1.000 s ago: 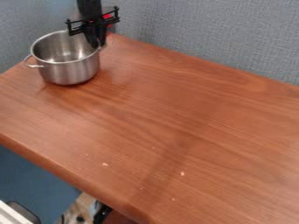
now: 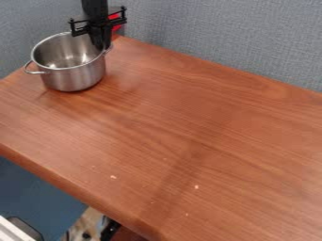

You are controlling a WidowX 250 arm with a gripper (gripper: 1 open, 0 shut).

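Note:
A steel pot [image 2: 71, 68] with side handles stands at the far left end of the wooden table. My black gripper [image 2: 101, 41] reaches down from the top edge at the pot's back right rim; its fingertips are too small and dark to tell how they stand. A small red object [image 2: 116, 21] shows partly behind the gripper, mostly hidden.
The wooden table [image 2: 201, 132] is clear to the right and front of the pot. Grey padded walls [image 2: 239, 42] border the back. Below the table's near left edge show a blue floor and some clutter.
The pot and gripper have shifted very slightly to the left over the last second.

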